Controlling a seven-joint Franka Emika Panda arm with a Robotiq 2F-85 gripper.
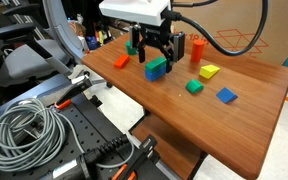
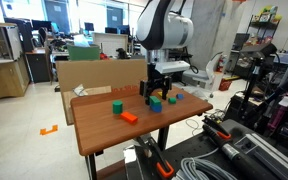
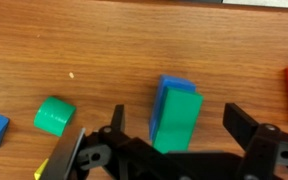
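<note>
A green block (image 1: 157,63) rests on top of a blue block (image 1: 155,74), the two stacked on the table. From above in the wrist view, the green block (image 3: 178,120) covers much of the blue block (image 3: 173,83), set slightly askew to it. My gripper stands open over the stack, with a finger to each side and visible gaps between. In exterior view 2 the gripper (image 2: 155,94) is above the stack, small and partly hard to make out.
An orange block (image 1: 121,61), a green cylinder (image 1: 131,47) and a red cylinder (image 1: 197,49) stand around the stack. A yellow block (image 1: 209,71), a small green piece (image 1: 194,87) and a blue piece (image 1: 227,95) lie to its right. The table's right end is clear.
</note>
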